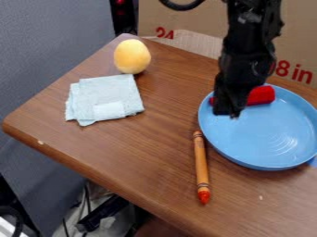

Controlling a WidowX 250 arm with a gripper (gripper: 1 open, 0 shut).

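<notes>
My black gripper (235, 100) hangs over the back left of the blue plate (266, 139), where a red cylindrical object (259, 94) lies partly hidden behind it. Whether the fingers are open or shut, or touching that object, I cannot tell. An orange crayon (201, 167) with a red tip lies on the wooden table just left of the plate, pointing toward the front.
A folded pale cloth (103, 98) and a yellow egg-shaped object (132, 56) sit on the left of the table (111, 157). A cardboard box (186, 20) stands behind. The middle and front left of the table are clear.
</notes>
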